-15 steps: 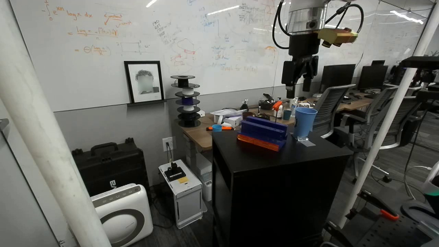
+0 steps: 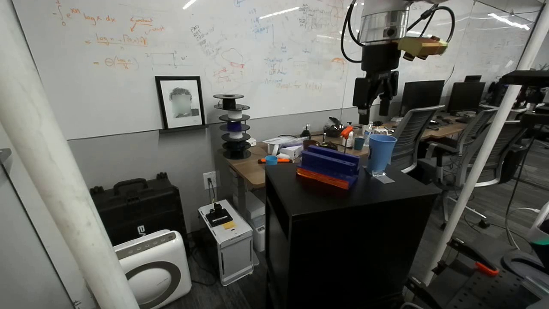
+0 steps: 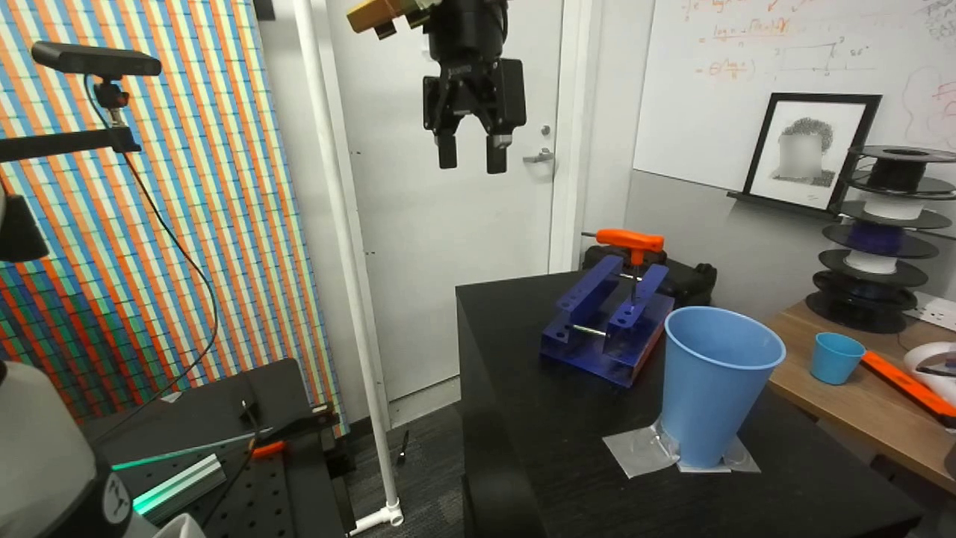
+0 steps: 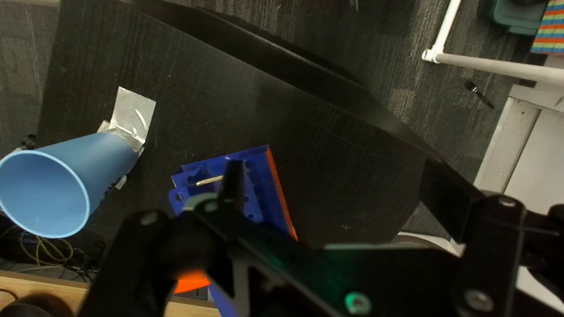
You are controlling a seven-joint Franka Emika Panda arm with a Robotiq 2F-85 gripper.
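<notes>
High above the black cabinet (image 2: 355, 198), my gripper (image 3: 472, 160) stands open and pointing down, with only air between its fingers. On the cabinet top sits a blue holder (image 3: 596, 332) with an orange strip along its base. An orange-handled tool (image 3: 629, 239) stands upright in that holder, its handle on top. Close beside the holder is a blue cup (image 3: 719, 385), upright, with grey tape at its foot. In the wrist view the holder (image 4: 259, 182) is partly covered by my gripper, which hides most of the tool.
A wooden desk (image 2: 252, 170) with clutter, a small cup (image 3: 835, 357) and a stack of spools (image 2: 235, 126) lies behind the cabinet. White poles (image 3: 345, 224) rise nearby. The cabinet top is bare near its front edge.
</notes>
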